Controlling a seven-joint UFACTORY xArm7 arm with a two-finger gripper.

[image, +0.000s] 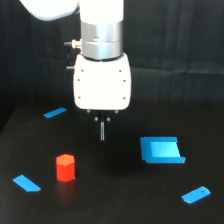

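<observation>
My gripper (102, 128) hangs from the white arm at the upper middle, above the black table, with its narrow fingers pointing down; I cannot tell from this view whether they are open or shut. A red block (66, 168) stands on the table at the lower left, apart from the gripper. A blue square (162, 149) with a lighter inner area lies to the right of the gripper.
Blue strips lie at the back left (55, 112), the front left (27, 183) and the front right (196, 194). The table (120, 200) is bare around and in front of the gripper.
</observation>
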